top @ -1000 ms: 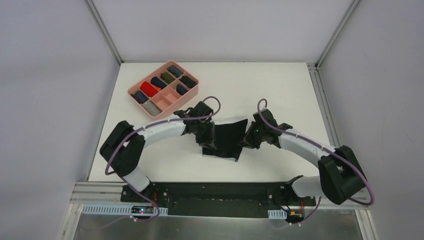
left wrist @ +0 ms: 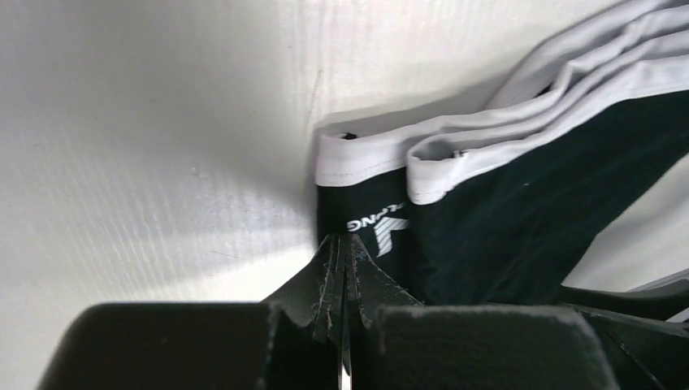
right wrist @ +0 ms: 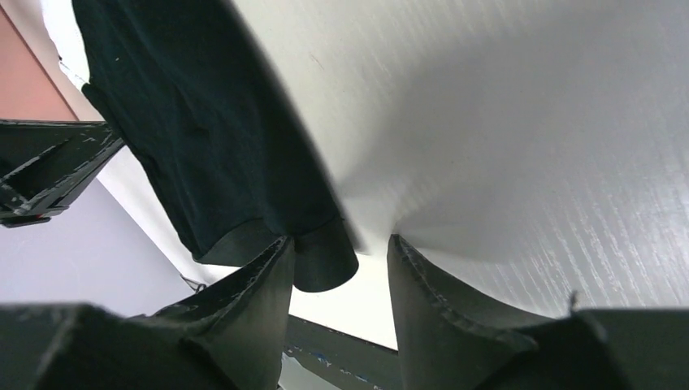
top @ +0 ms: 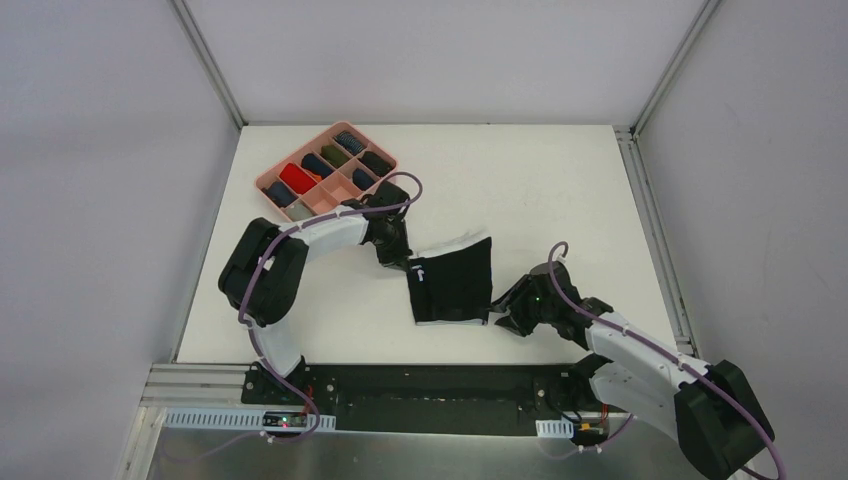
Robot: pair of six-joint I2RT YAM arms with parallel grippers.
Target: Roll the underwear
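The black underwear [top: 449,285] with white band lies folded on the table. My left gripper [top: 400,263] is at its upper left corner; in the left wrist view its closed fingers [left wrist: 321,280] pinch the cloth's edge beside the folded band [left wrist: 431,171]. My right gripper [top: 500,315] is open by the lower right corner; in the right wrist view the cloth's hem [right wrist: 321,260] lies near its left finger, partly between the fingers.
A pink compartment box [top: 340,195] holding several rolled garments stands at the back left, close behind my left arm. The back right of the table [top: 550,170] is clear.
Both grippers have moved apart toward the cloth's opposite corners, the right one down and rightward and now open, the left one to the upper left. The cloth lies slightly squarer.
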